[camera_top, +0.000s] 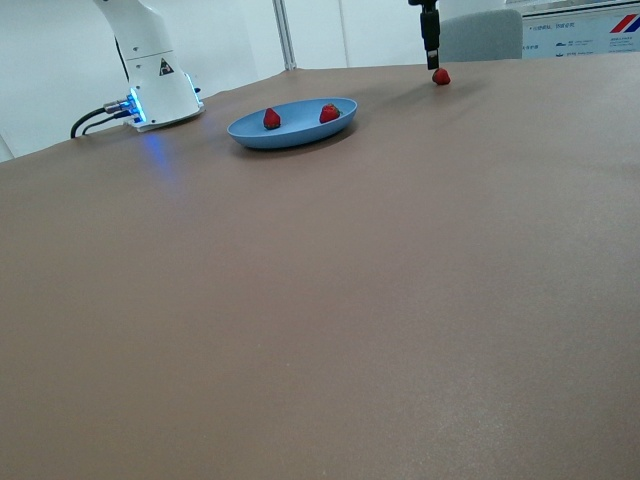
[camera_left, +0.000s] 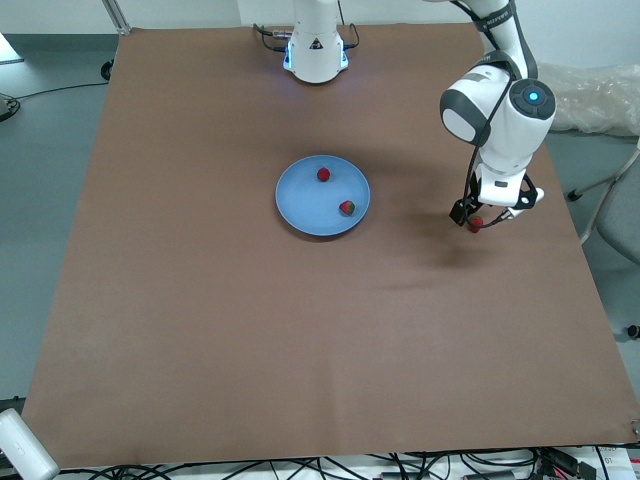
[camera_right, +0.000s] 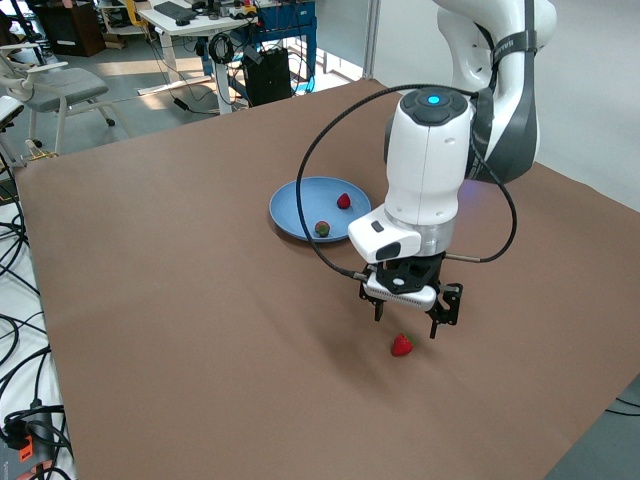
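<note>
A blue plate (camera_left: 305, 200) holds two strawberries, one red (camera_left: 323, 174) and one with a green top (camera_left: 347, 207). My gripper (camera_right: 406, 316) hangs above the table just over a third strawberry (camera_right: 402, 345), its two black fingers apart with nothing seen between them. In the top view that strawberry (camera_top: 441, 77) sits beside a black fingertip, right of the plate.
The brown table (camera_left: 300, 330) is mostly bare. A white robot base (camera_left: 316, 55) stands at the back. Cables and white hardware run along one edge; a grey chair (camera_left: 620, 215) is beside the table.
</note>
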